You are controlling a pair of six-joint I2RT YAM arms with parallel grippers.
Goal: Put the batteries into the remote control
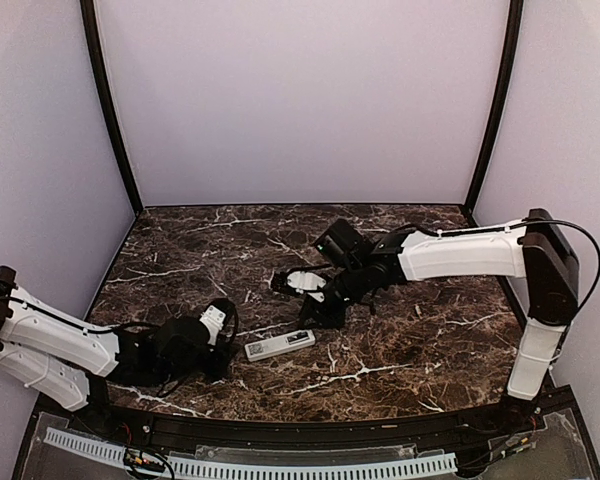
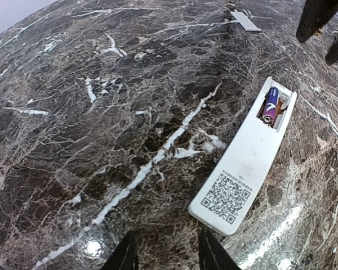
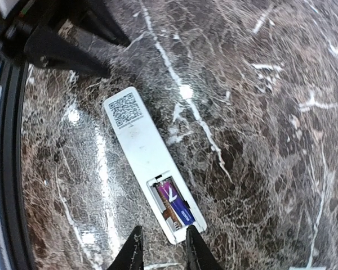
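The white remote [image 1: 280,344] [image 2: 240,169] [image 3: 136,140] lies on the dark marble table, its battery compartment uncovered at the end toward my right gripper. Inside is a purple battery [image 2: 271,104] [image 3: 176,203], beside a bare part of the bay. My left gripper is part open and empty, just off the QR-code end. My right gripper is above and just beyond the compartment end, part open, with nothing visible between its fingertips.
A flat white piece [image 2: 245,21], apparently the cover, lies apart from the remote. The table around both is mostly clear; pale walls border it at back and sides.
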